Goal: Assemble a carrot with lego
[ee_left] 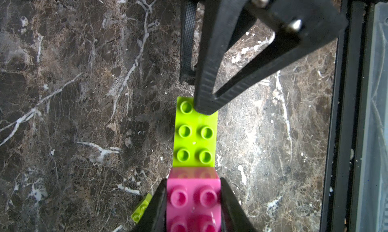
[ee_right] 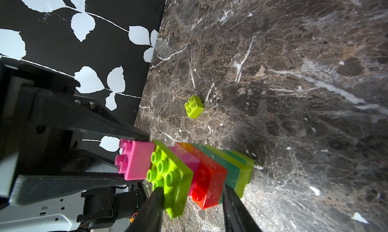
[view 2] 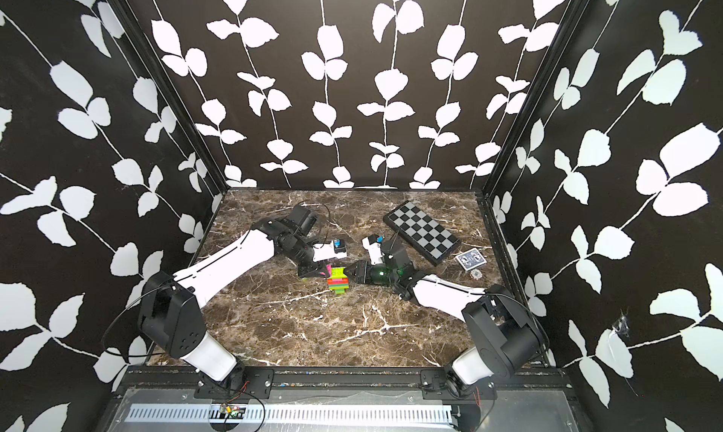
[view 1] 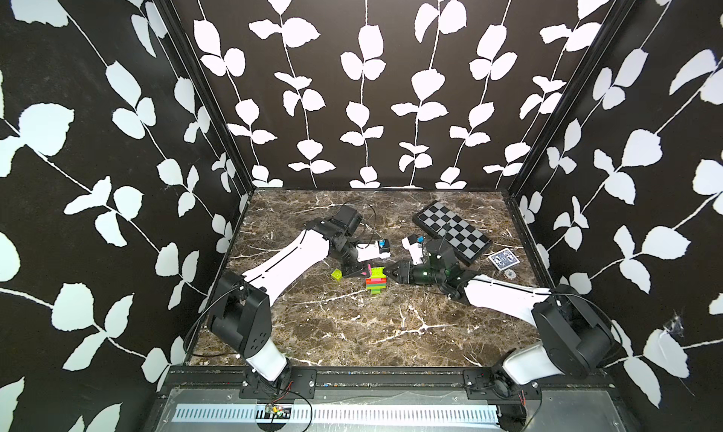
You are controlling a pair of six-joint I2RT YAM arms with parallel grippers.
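A lego stack [view 1: 375,283] of lime, red [ee_right: 212,183], teal and green bricks sits at the table's middle. My left gripper is shut on a pink brick [ee_right: 137,158] at the end of the lime top brick [ee_left: 194,143]. My right gripper reaches the stack from the other side, its fingertips at the stack's top; in the right wrist view they flank the lime and red bricks, and what exactly is between them is unclear. A loose small lime brick [ee_right: 194,106] lies left of the stack.
A checkerboard [view 1: 452,230] lies at the back right, with a card [view 1: 503,259] and a small object beside it. The table's front half is clear apart from the arms.
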